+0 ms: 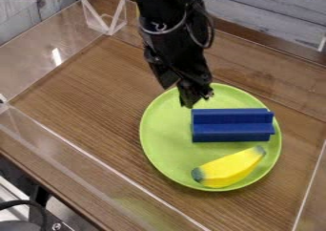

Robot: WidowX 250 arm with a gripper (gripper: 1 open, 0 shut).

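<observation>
My black gripper (178, 82) hangs over the upper-left rim of a green plate (173, 149), with its fingers open and nothing seen between them. On the plate, a dark blue block (232, 130) lies at the upper right, below and right of the gripper. A yellow banana (230, 167) lies at the lower right of the plate, below the block.
The wooden tabletop (83, 101) is clear to the left of the plate. Transparent edging runs along the left side, and white boards stand beyond the table at the back. A black cable lies at the lower left corner.
</observation>
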